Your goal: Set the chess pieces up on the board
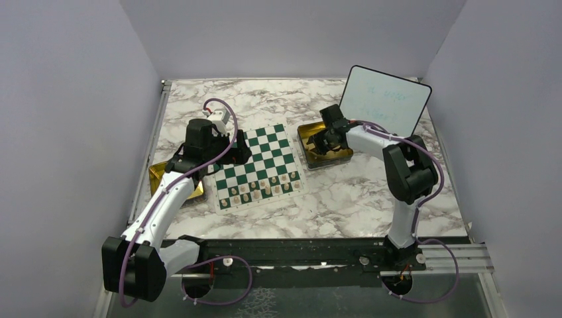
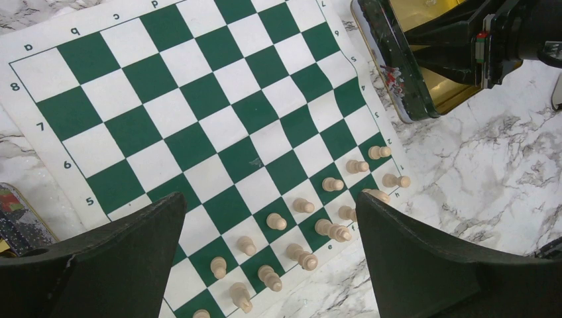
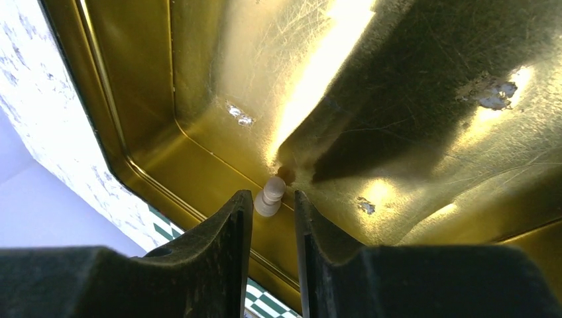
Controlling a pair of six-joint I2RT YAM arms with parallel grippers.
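The green-and-white chessboard (image 1: pixel 262 156) holds rows of pale pieces along its near side, such as a pawn (image 2: pixel 277 221). My left gripper hangs open above the board, nothing between its fingers. My right gripper is down inside the gold tin (image 3: pixel 411 73) right of the board, its fingers part open and narrowly spaced, just beside a small pale piece (image 3: pixel 274 187) lying at the tin's wall. Whether that piece is between the fingertips I cannot tell.
A second gold tin (image 1: pixel 156 173) sits left of the board, partly under my left arm. A whiteboard (image 1: pixel 384 99) stands at the back right. The marble table is clear in front of the board and tins.
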